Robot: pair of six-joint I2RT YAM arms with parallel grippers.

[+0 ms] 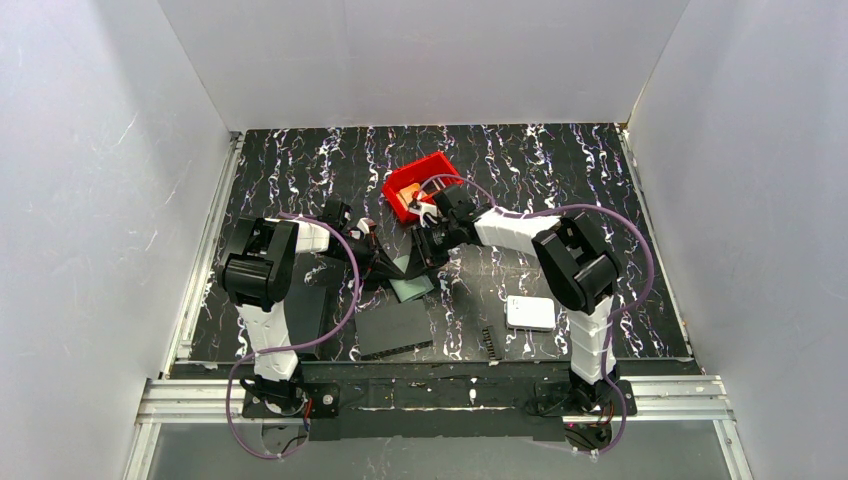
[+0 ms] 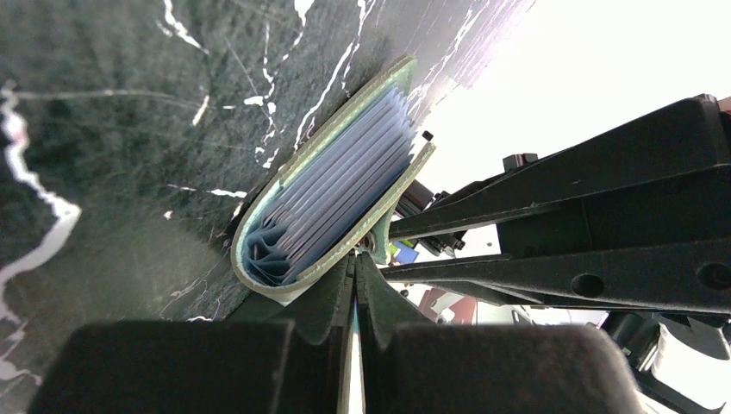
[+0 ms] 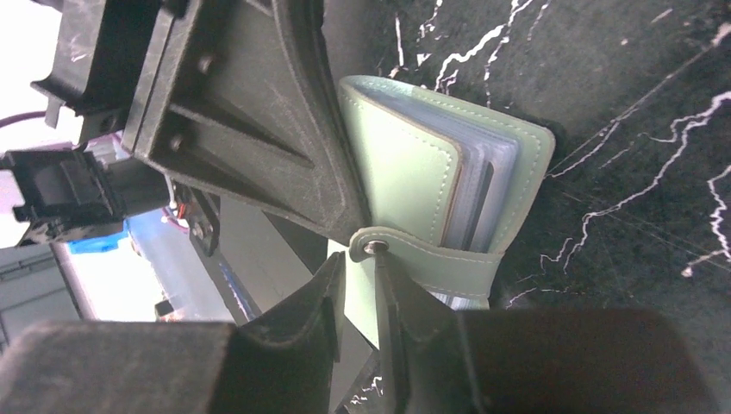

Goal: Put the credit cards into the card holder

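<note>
A pale green card holder [image 1: 409, 285] lies on the dark table with both grippers at it. In the left wrist view its opening shows a fan of bluish clear sleeves [image 2: 345, 185]; whether cards sit in them is hard to tell. My left gripper is shut, its tips against the holder's near side; nothing clear shows between them. In the right wrist view a green strap [image 3: 440, 263] with a metal snap [image 3: 376, 247] crosses the holder. My right gripper is open, its fingertips on either side of the strap's snap end, beside the left gripper's finger [image 3: 332, 164].
A red basket [image 1: 392, 203] with an orange item inside stands behind the grippers. Toward the front lie a dark grey flat case [image 1: 393, 328], a white box [image 1: 530, 313] and a small black strip [image 1: 490, 342]. Free table stretches to the far right.
</note>
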